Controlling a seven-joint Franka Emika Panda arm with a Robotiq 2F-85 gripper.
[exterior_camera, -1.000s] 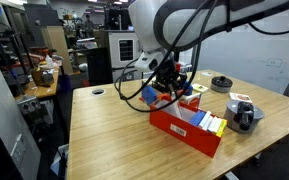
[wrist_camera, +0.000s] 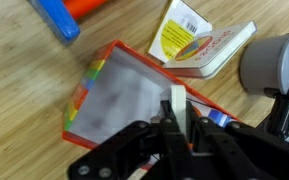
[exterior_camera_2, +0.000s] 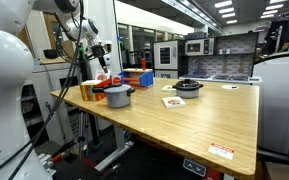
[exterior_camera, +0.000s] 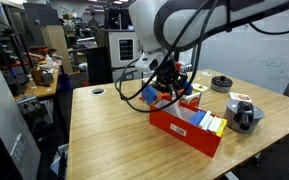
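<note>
A red open box (exterior_camera: 187, 128) with a pale interior stands on the wooden table, colourful pieces (exterior_camera: 212, 123) along its near right end. In the wrist view the box (wrist_camera: 111, 55) lies below my gripper, its floor largely bare on the left side. Something small and white (wrist_camera: 179, 103) sits between the fingers, which are shut on it, over the box opening. In exterior view 1 the dark gripper (exterior_camera: 170, 92) points down at the box's far end. Whether the white piece touches the box floor I cannot tell.
A metal pot (exterior_camera: 245, 114) stands close to the box's right side. Beside the box are a white-and-red carton (wrist_camera: 209, 52) and a blue-and-red object (wrist_camera: 58, 16). Further off is a black pot (exterior_camera_2: 187, 88). The table's left part is clear.
</note>
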